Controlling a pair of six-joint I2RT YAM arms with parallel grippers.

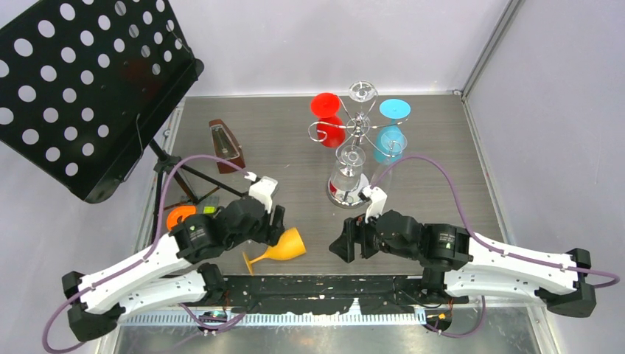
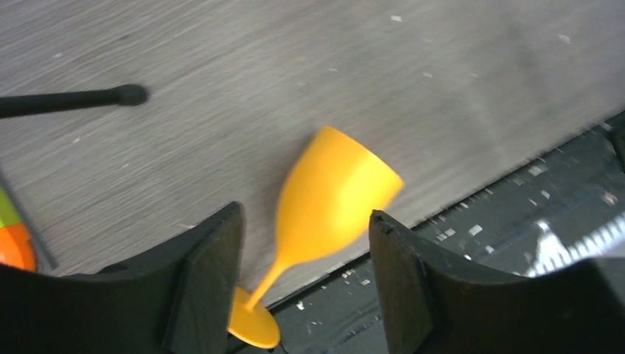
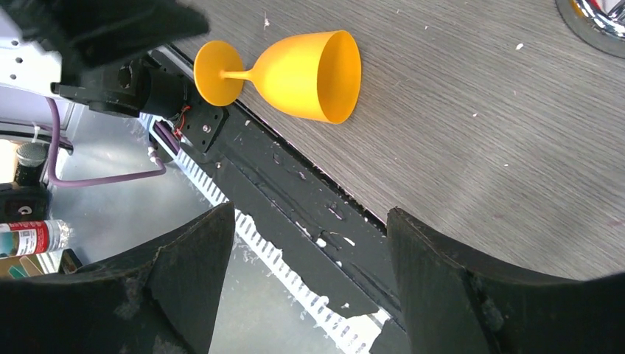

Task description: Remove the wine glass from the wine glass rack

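A yellow wine glass [image 1: 286,245] lies on its side near the table's front edge, bowl to the right and foot to the left in the top view. My left gripper [image 1: 276,226] is open above it; in the left wrist view the glass [image 2: 332,195] shows in the gap beyond the spread fingers [image 2: 210,251], not held. My right gripper [image 1: 345,245] stands open and empty, right of the glass. The chrome wine glass rack [image 1: 359,127] carries a red glass [image 1: 330,130], a blue glass [image 1: 395,110] and clear glasses [image 1: 351,156], hanging foot up.
A black music stand [image 1: 88,110] fills the back left, one leg reaching toward my left arm. Left of centre are a brown metronome [image 1: 227,144] and an orange object [image 1: 180,215]. A black strip [image 1: 324,286] borders the table's front. The right side of the table is clear.
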